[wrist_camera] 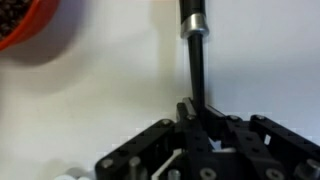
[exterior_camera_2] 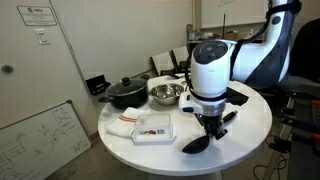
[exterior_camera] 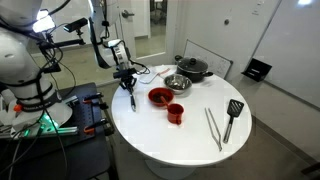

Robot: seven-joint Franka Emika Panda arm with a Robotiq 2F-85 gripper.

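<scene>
My gripper is shut on the dark shaft point(wrist_camera: 196, 62) of a black utensil, which has a metal collar point(wrist_camera: 195, 24) farther along. In the second exterior view, the utensil's broad black head point(exterior_camera_2: 196, 145) is low at the near side of the white table, below my gripper point(exterior_camera_2: 212, 126). From the first exterior view, my gripper point(exterior_camera: 128, 80) is at the table's left edge and the dark utensil point(exterior_camera: 132, 102) extends below it. Whether the head touches the tabletop I cannot tell.
On the white round table point(exterior_camera: 185, 140) stand a red bowl point(exterior_camera: 160, 97), a red cup point(exterior_camera: 175, 113), a steel bowl point(exterior_camera: 178, 82) and a dark lidded pot point(exterior_camera: 192, 68). Tongs point(exterior_camera: 213, 128) and a black spatula point(exterior_camera: 233, 115) lie right. The front is clear.
</scene>
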